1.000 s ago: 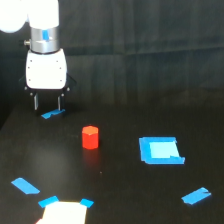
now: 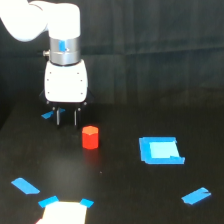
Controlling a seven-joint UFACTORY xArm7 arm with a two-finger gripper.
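A red hexagonal block (image 2: 90, 137) sits on the dark table, left of centre. My white arm comes down from the top left, and its black gripper (image 2: 68, 117) hangs just above and to the left of the block, apart from it. The two fingers are spread, with nothing visible between them.
A pale square outlined in blue tape (image 2: 163, 150) lies to the right. Several short blue tape strips mark the table. A pale object (image 2: 64, 213) is cut off at the bottom left. The middle and right of the dark table (image 2: 130, 190) are mostly clear.
My gripper has moved right and down, closer to the red block. The block has not moved.
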